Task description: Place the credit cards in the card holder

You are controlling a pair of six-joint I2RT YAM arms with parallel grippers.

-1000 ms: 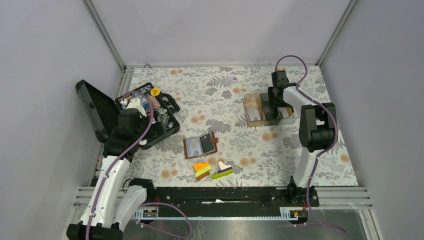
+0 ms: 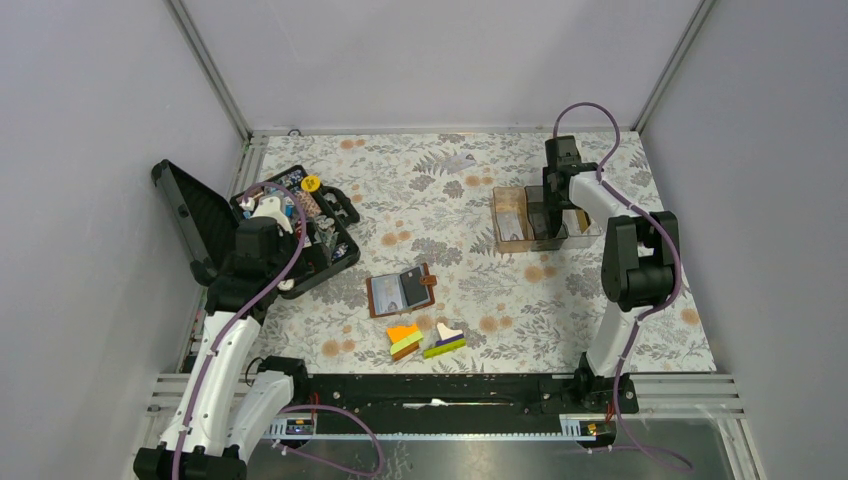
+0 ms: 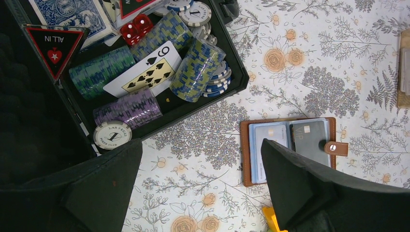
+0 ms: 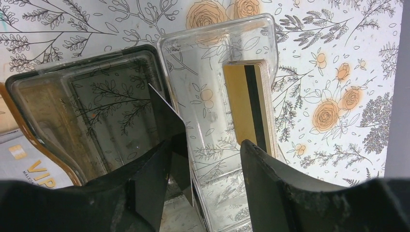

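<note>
Three plastic trays (image 2: 508,241) stand at the table's right. In the right wrist view a black card (image 4: 167,118) stands tilted along the middle tray's right wall, gold-edged cards (image 4: 246,101) lean in the clear tray, and a VIP card (image 4: 36,164) lies at left. My right gripper is part open over the trays, one finger overlapping the black card; contact is unclear. A brown card holder (image 2: 384,310) with cards in sleeves lies open at table centre. My left gripper is open above the poker case's edge, left of the holder.
The open poker case (image 2: 330,270), full of chips and cards, fills the left side. Coloured blocks (image 2: 405,338) lie near the front edge. The table between holder and trays is clear.
My right arm and gripper have shifted slightly toward the back and right over the trays. The left arm has not moved.
</note>
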